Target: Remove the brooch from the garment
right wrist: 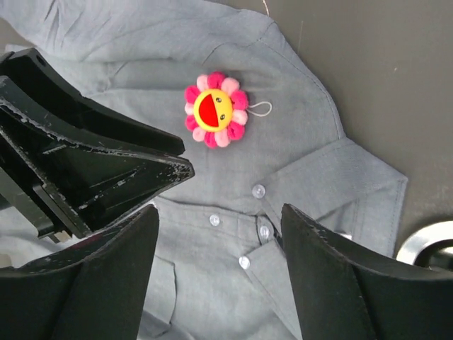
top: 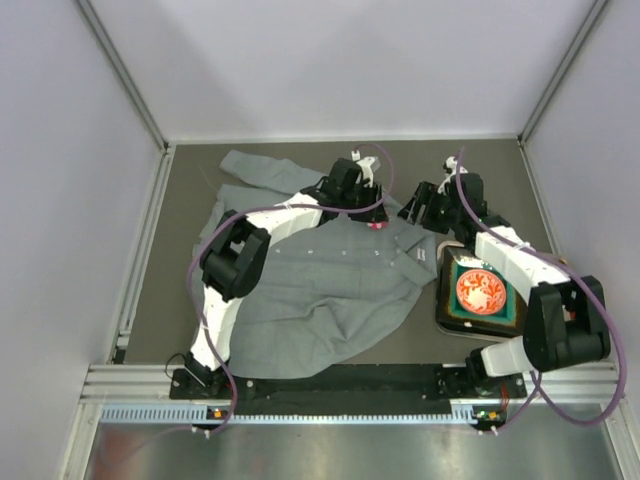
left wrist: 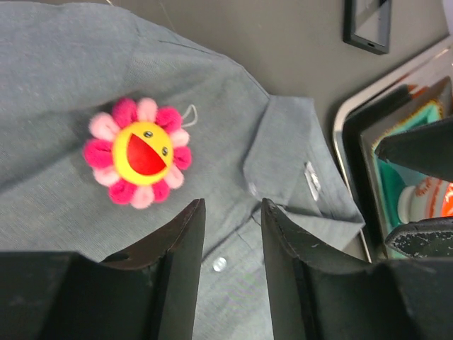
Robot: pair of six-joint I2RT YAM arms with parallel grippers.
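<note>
The flower brooch (left wrist: 139,159) (right wrist: 213,110), yellow face with pink petals and a cord loop, lies on the grey garment (top: 300,290) (left wrist: 56,219). My left gripper (top: 372,205) is over it; in the left wrist view its fingertips stand a little apart below the brooch, with only cloth visible behind the gap. In the right wrist view that gripper's black fingers are left of the brooch. My right gripper (top: 420,208) is open over the collar, right of the brooch, nothing seen between its fingers.
A black tray (top: 449,312) holding an orange-patterned dish (top: 481,292) on green lies at the right, beside the garment. The two grippers are close together. Bare table shows behind the garment.
</note>
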